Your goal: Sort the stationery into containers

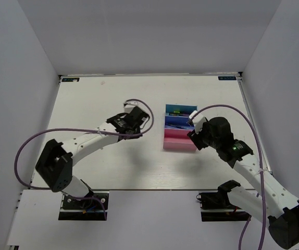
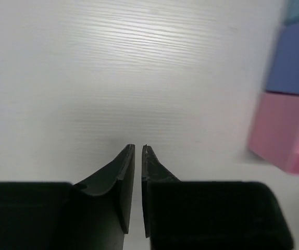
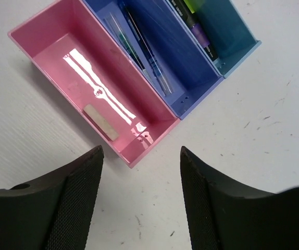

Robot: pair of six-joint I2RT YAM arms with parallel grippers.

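Observation:
My left gripper (image 1: 137,134) hangs over bare table, left of the joined containers. In the left wrist view its fingers (image 2: 122,177) stand a narrow gap apart with nothing between them. Over the front right of the pink container (image 3: 123,57), my right gripper is open and empty. A beige block (image 3: 100,122) lies inside the pink container against one wall. Slim pens (image 3: 147,49) rest in the blue container (image 3: 199,78). The teal container (image 3: 238,34) holds a dark purple marker (image 3: 199,34) and a green item (image 3: 194,4).
Bare white table (image 1: 82,104) stretches to the left and behind the containers, with no loose stationery visible. Part of the surface is hidden under the left arm (image 1: 87,146). Purple cables (image 1: 45,133) arch along both arms.

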